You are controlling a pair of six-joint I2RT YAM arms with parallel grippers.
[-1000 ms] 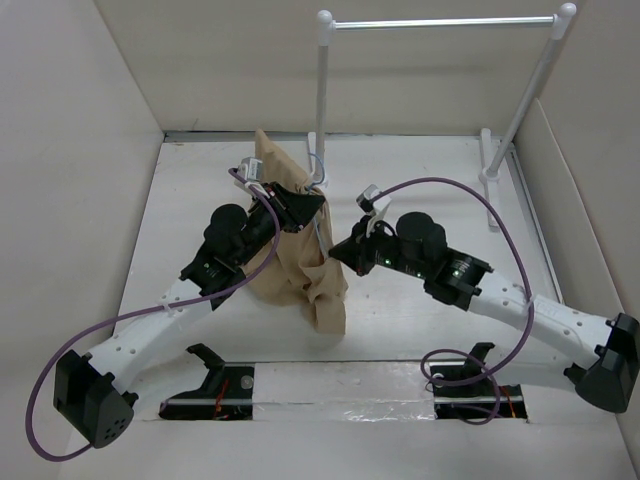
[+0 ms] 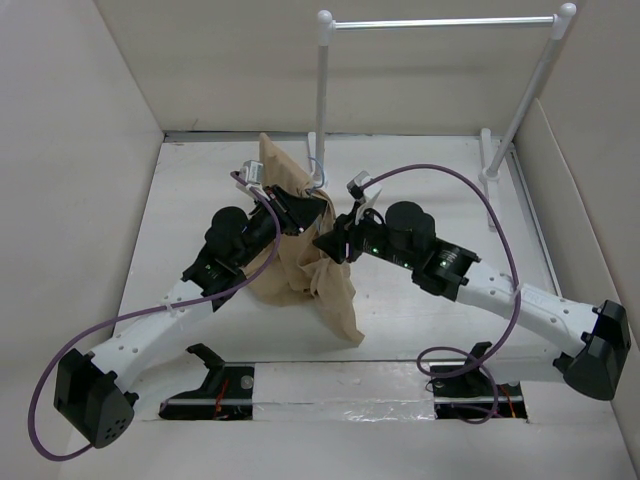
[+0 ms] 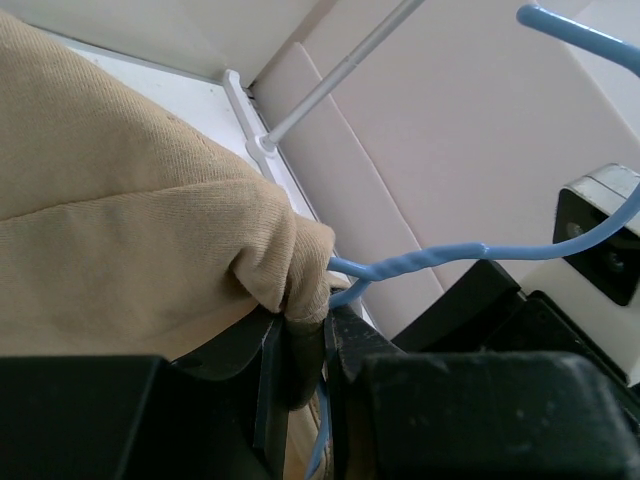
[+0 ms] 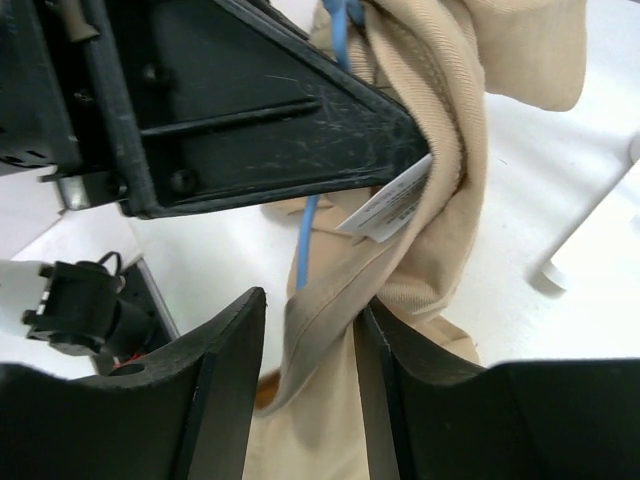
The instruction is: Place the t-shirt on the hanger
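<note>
A tan t-shirt [image 2: 305, 270] hangs bunched between the arms, with a blue wire hanger [image 3: 450, 255] threaded into its gathered collar. My left gripper [image 2: 315, 210] is shut on the gathered fabric and hanger, which fill the space between its fingers in the left wrist view [image 3: 300, 350]. Just below and to the right, my right gripper [image 2: 335, 240] has its fingers apart around a hanging fold of the shirt [image 4: 335, 300], which carries a white label; in the right wrist view the blue hanger runs down behind that fold.
A white rail stand [image 2: 440, 22] rises at the back, its left post right behind the shirt. The right part of the white floor [image 2: 420, 160] is mostly clear. Walls enclose both sides and the back.
My right gripper has moved left and up into the shirt beside the left one, and its fingers have parted. The shirt's lower edge has shifted right. The left arm is nearly still.
</note>
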